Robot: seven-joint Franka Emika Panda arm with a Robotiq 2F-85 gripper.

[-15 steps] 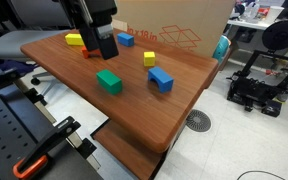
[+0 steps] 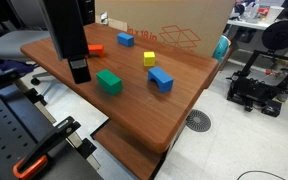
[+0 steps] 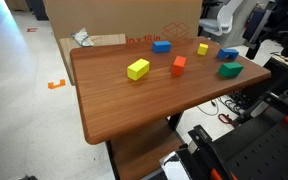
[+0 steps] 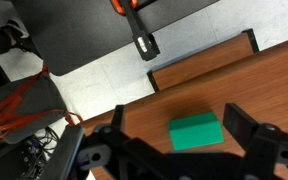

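Note:
A green block (image 2: 109, 82) lies on the brown table (image 2: 152, 122) close to its edge. In the wrist view my gripper is open, its fingers spread wide apart. The green block (image 4: 196, 132) appears between them, nearer the right finger, with bare tabletop around it and no contact that I can make out. One dark finger (image 2: 80, 71) shows at the upper left of exterior view 1, to the left of the green block and apart from it. In exterior view 2 the green block (image 3: 230, 70) sits at the table's right end.
A blue block (image 2: 160, 79) and a small yellow block (image 2: 149, 60) lie near the green one. Farther off are a second blue block (image 3: 162, 46), a red block (image 3: 178, 66) and a larger yellow block (image 3: 138, 69). The table's near left part is clear.
In exterior view 1 my gripper has moved left and lower in the picture, and it now covers the larger yellow block at the back. The blocks have not moved.

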